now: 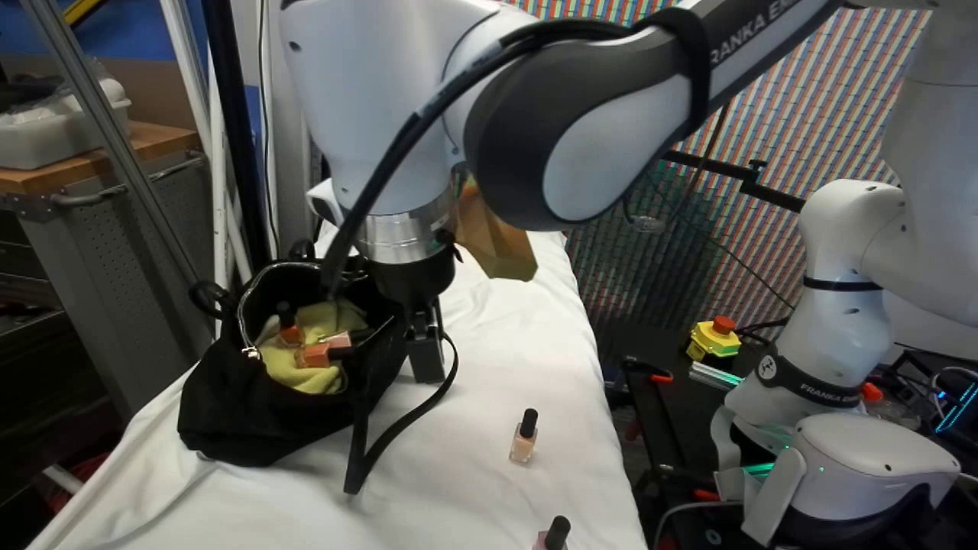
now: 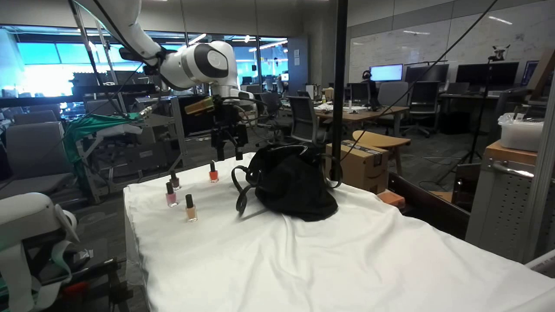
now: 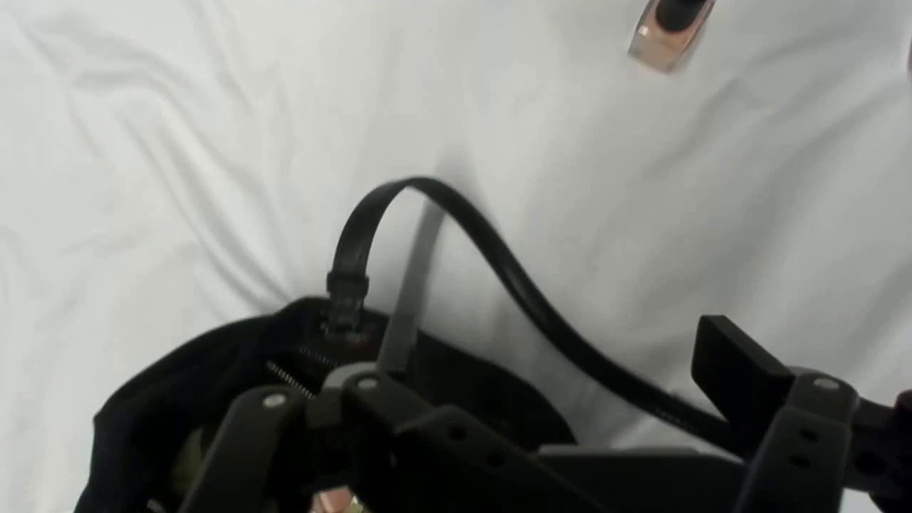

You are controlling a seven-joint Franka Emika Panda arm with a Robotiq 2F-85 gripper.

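Note:
A black bag [image 1: 257, 426] stands open on the white-covered table, with a yellow-green cloth [image 1: 316, 380] inside. Orange nail polish [image 1: 290, 333] and a second orange-toned bottle [image 1: 314, 357] lie on that cloth. My gripper [image 2: 230, 155] is open and empty, above the table at the bag's side. In the wrist view the bag's strap [image 3: 530, 299] loops across the space between my fingers; contact cannot be told. Outside the bag stand peach polish [image 2: 191, 212], pink polish [image 2: 171, 199], dark polish [image 2: 175, 183] and red-orange polish [image 2: 213, 176], all upright.
The table [image 2: 322, 265] is bare over a wide area in front of the bag. A black pole [image 2: 339, 78] rises behind the bag. The base of my own white arm [image 1: 830, 302] and a yellow-red emergency button [image 1: 713, 339] are off the table's right edge.

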